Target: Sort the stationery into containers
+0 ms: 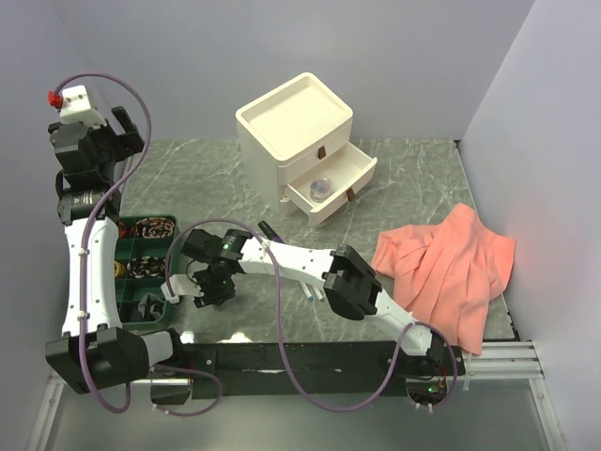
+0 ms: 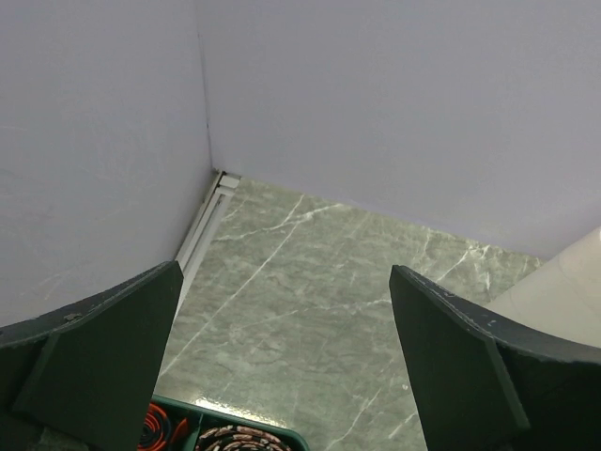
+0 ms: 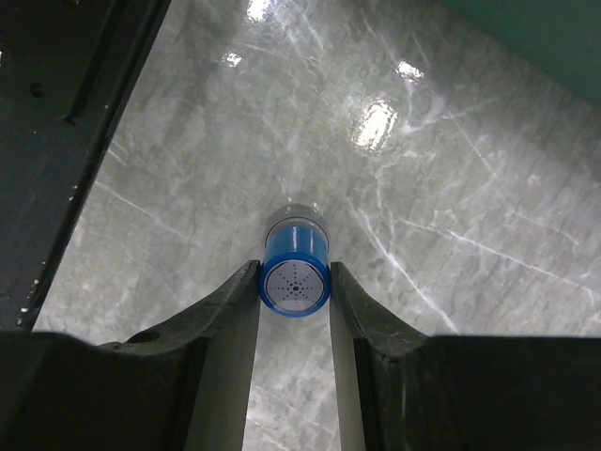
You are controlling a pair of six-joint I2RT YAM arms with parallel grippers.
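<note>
My right gripper is shut on a blue-capped cylinder (image 3: 297, 242), perhaps a glue stick, its round perforated end facing the camera. In the top view the held thing is hidden; the right fingers (image 1: 216, 289) are over the table just right of the green tray (image 1: 146, 246). My left gripper is open and empty, raised beyond the tray's back edge at the far left. Two thin pens (image 1: 306, 291) lie partly under the right arm, and a dark pen (image 1: 269, 229) lies behind it. The white cabinet's drawer (image 1: 349, 167) stands open with a clear round item (image 1: 321, 189) inside.
Coiled cords (image 1: 154, 227) and a grey item (image 1: 150, 306) fill the tray's compartments. A coral cloth (image 1: 446, 272) lies crumpled at the right. Bare table shows on both sides of the white cabinet (image 1: 272, 141). Walls close in at left, back and right.
</note>
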